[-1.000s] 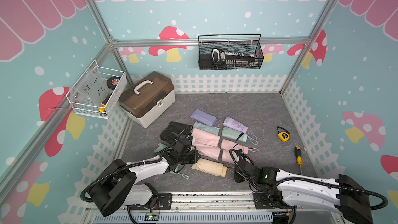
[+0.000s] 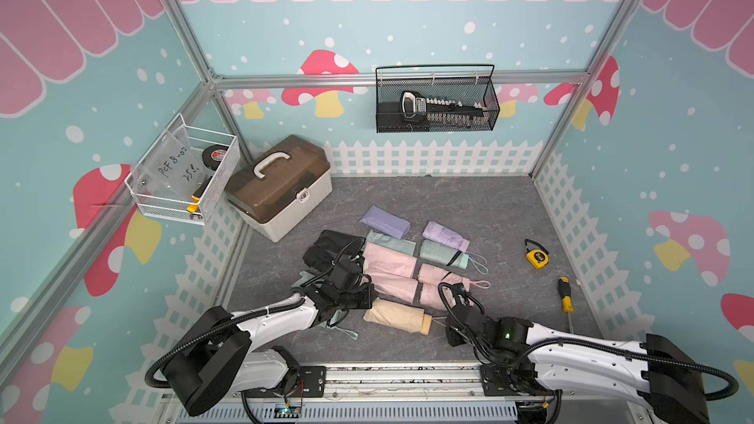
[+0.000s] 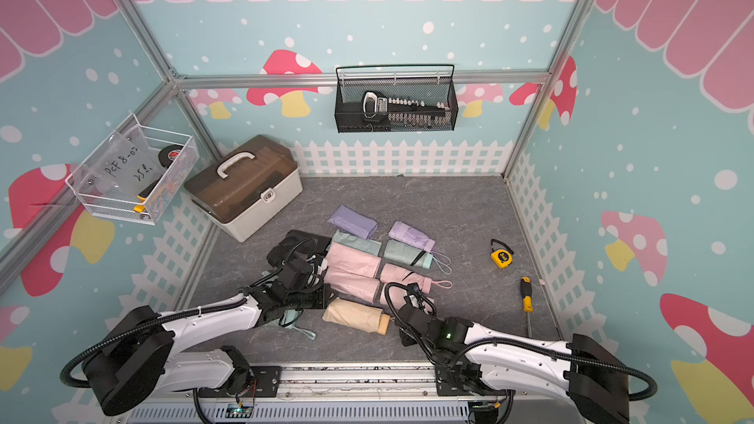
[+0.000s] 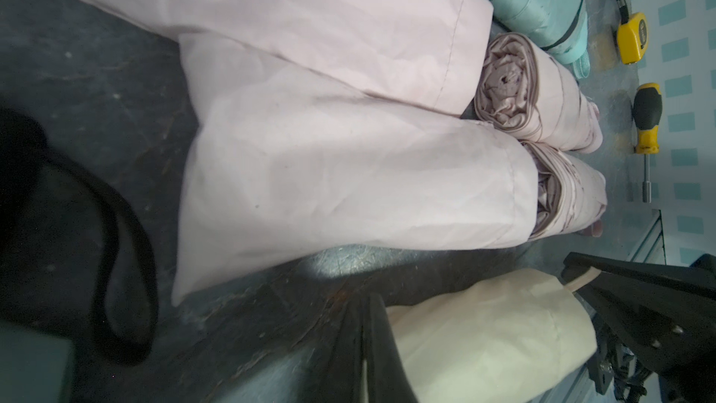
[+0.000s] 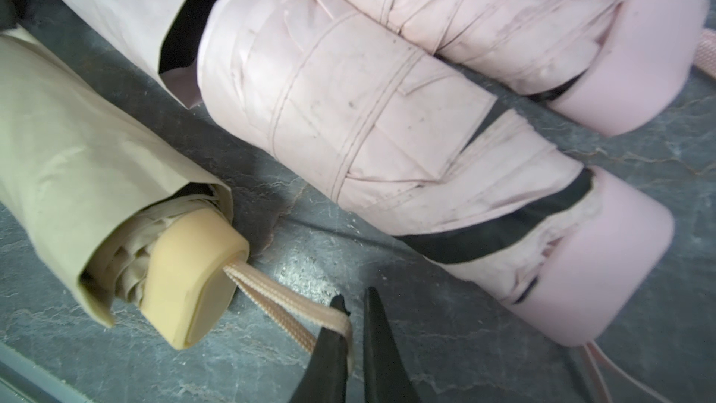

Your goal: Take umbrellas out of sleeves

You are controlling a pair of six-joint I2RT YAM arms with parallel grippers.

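A cream umbrella sleeve point(image 2: 392, 315) lies near the front, its umbrella's yellow handle point(image 5: 192, 276) at the right, open end. From that handle a cord loop point(image 5: 287, 300) runs to my right gripper, which is shut on the cord. My left gripper is shut at the sleeve's other end; whether any cloth is pinched between its fingers cannot be made out. Two pink umbrellas point(image 5: 358, 104) lie just behind, to the right of two flat pink sleeves point(image 4: 335, 179). Farther back are a green umbrella point(image 2: 443, 254) and a purple one point(image 2: 445, 235), with green point(image 2: 390, 243) and purple point(image 2: 385, 221) sleeves.
A black umbrella or sleeve point(image 2: 330, 249) and teal cloth point(image 2: 342, 330) lie around the left arm. A toolbox point(image 2: 279, 188) stands back left. To the right are a tape measure point(image 2: 536, 255) and a screwdriver point(image 2: 564, 295). The back-right floor is clear.
Hardly anything differs: the right gripper has shifted by a very small amount, and the left gripper and cream sleeve look the same.
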